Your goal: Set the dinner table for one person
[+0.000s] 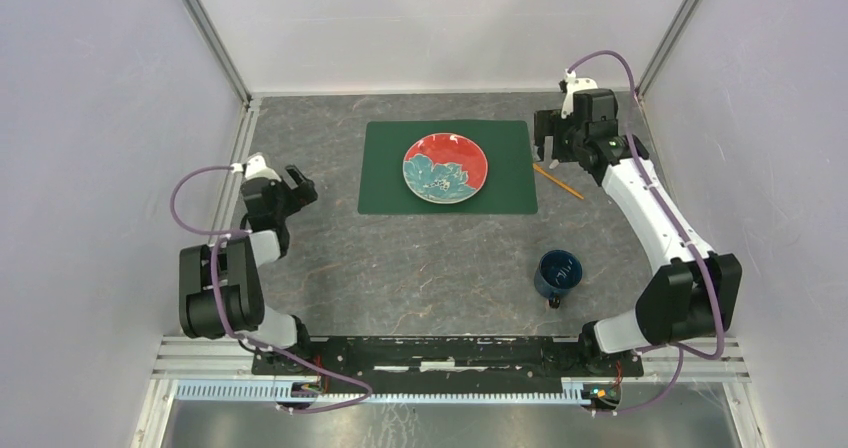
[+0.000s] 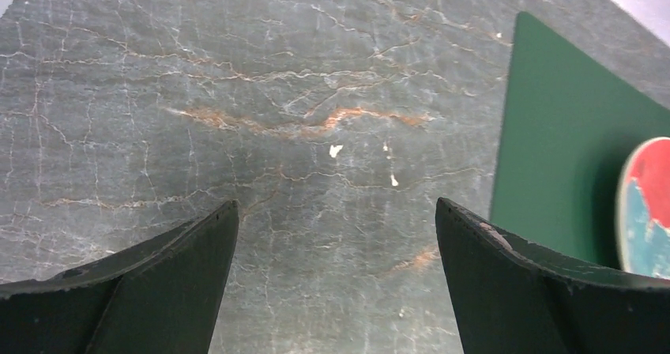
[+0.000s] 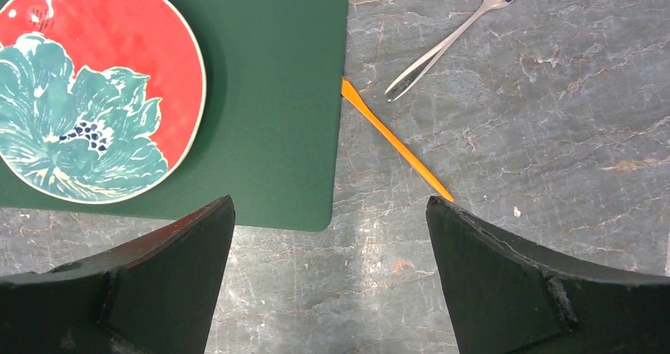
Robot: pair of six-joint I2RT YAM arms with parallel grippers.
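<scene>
A red plate with a teal flower (image 1: 445,168) lies on the green placemat (image 1: 385,168). In the right wrist view a silver fork (image 3: 454,42) rests on the bare table to the right of the mat. Beside it an orange, thin-handled utensil (image 3: 399,144) has its upper end at the mat's right edge. My right gripper (image 1: 545,148) hangs open over that area, nothing between its fingers. Far to the left, my left gripper (image 1: 305,188) is open and empty above bare table. The dark blue mug (image 1: 557,274) stands at the front right, its handle toward the front edge.
Grey stone-patterned table (image 1: 430,278) is clear in front of the placemat and between the mat and my left arm. White walls close off the back and both sides.
</scene>
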